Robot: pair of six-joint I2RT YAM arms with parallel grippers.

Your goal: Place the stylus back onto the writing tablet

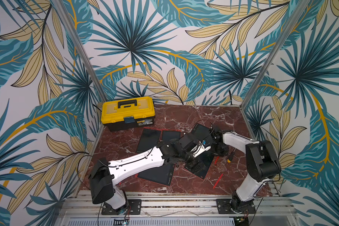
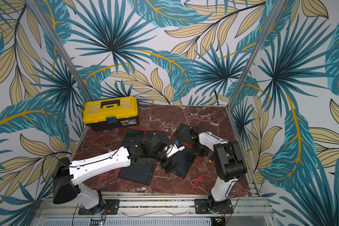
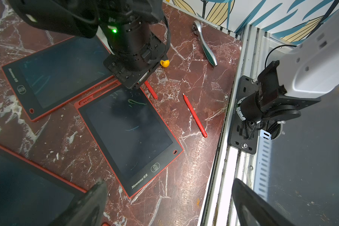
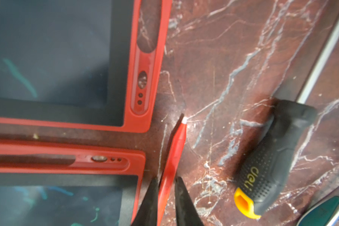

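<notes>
A red stylus [image 4: 172, 158] with a white tip lies on the marble tabletop beside the corners of two red-framed tablets [image 3: 128, 124]. My right gripper is drawn nearly together over it, and the stylus runs through or under the narrow gap between the fingertips. Whether the pads press on it I cannot tell. In the left wrist view, part of this stylus [image 3: 151, 90] shows beneath the right gripper. A second red stylus [image 3: 194, 114] lies apart, nearer the front edge. My left gripper hangs open and empty above the table, its blurred fingers wide apart.
A screwdriver [image 4: 276, 158] with a black and yellow handle lies to the right of the stylus, and a ratchet wrench [image 3: 205, 45] beyond it. Other tablets [image 1: 148, 139] cover the left and middle. The yellow toolbox [image 1: 128, 113] stands at the back left.
</notes>
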